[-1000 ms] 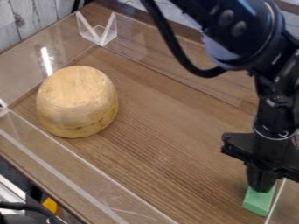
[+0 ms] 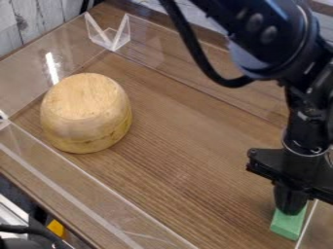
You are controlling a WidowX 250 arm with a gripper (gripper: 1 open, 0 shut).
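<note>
My black gripper (image 2: 293,195) points down at the lower right, its fingertips low over a green rectangular object (image 2: 286,224) on the wooden surface. The fingers look close together, and their tips hide the object's upper end. I cannot tell whether anything is between them.
A round wooden bowl-like object (image 2: 85,107) sits at the left. Clear panels run along the left and front edges, with a clear bracket (image 2: 109,34) at the back left. The middle of the wooden surface (image 2: 176,156) is clear.
</note>
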